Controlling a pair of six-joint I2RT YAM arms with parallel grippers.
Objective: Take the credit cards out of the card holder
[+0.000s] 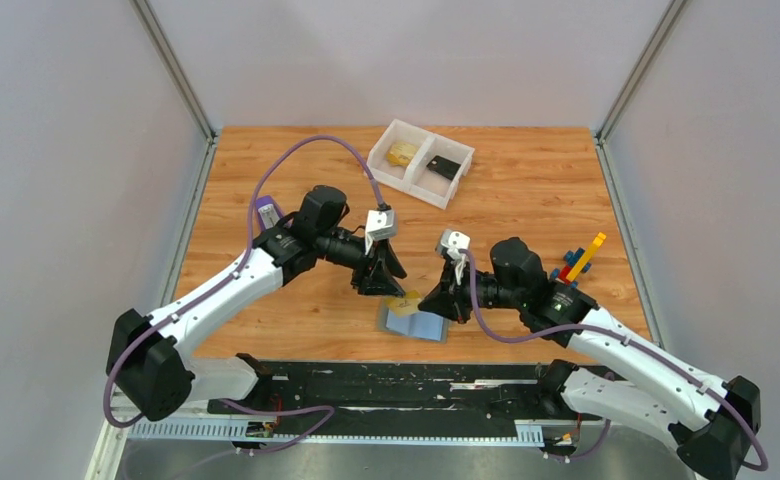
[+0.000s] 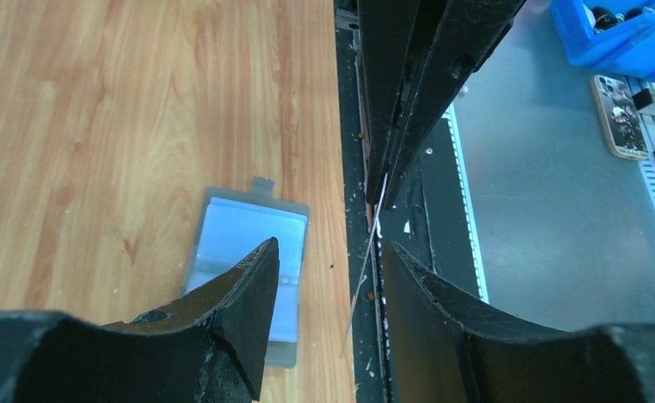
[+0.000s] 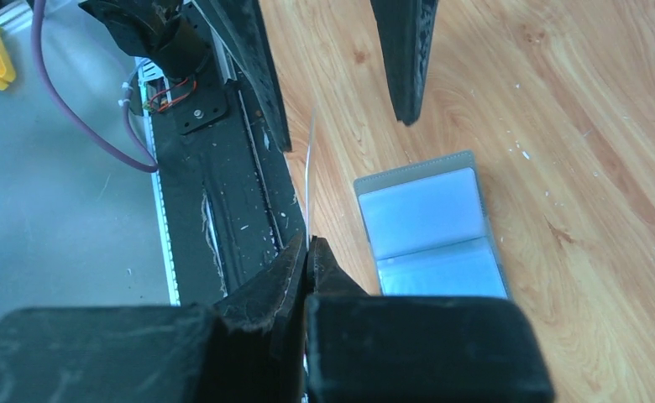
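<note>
A thin gold card (image 1: 404, 304) is clamped at one end by my right gripper (image 1: 428, 302), and its edge is turned toward both wrist cameras. In the right wrist view the card (image 3: 309, 186) rises from the shut fingertips. My left gripper is open, with the card (image 2: 362, 273) passing between its fingers, nearer the right finger (image 2: 416, 294) and apart from both. Below them on the table, the grey card holder (image 3: 416, 172) lies spread open with pale blue inner faces (image 2: 248, 235). Whether any card remains inside cannot be told.
A white two-part box (image 1: 421, 165) at the back contains a yellow item (image 1: 402, 153) and a black item (image 1: 443, 167). Toy blocks (image 1: 572, 268) stand at right, a purple object (image 1: 268, 212) at left. Bare wood lies between.
</note>
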